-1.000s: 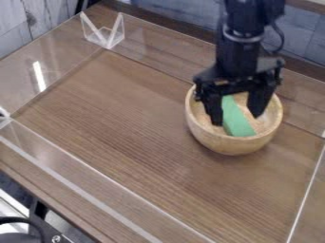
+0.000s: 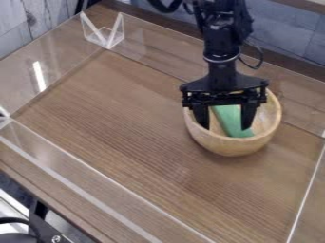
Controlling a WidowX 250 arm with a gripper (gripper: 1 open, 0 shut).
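Note:
My black gripper (image 2: pixel 223 102) is open over a round tan bowl (image 2: pixel 214 143) on the right half of the table, its fingers spread at the bowl's rim and inside it. A green object (image 2: pixel 231 123) lies in the bowl, partly hidden by the gripper. I cannot tell whether the fingers touch it.
The wooden table (image 2: pixel 102 123) is clear to the left and in front of the bowl. A clear V-shaped item (image 2: pixel 105 30) stands at the back left. A dark object with cables (image 2: pixel 19 231) is at the bottom left corner.
My gripper has moved lower and a little toward the near side over the bowl, and now looks narrower across. The bowl and green object look unmoved.

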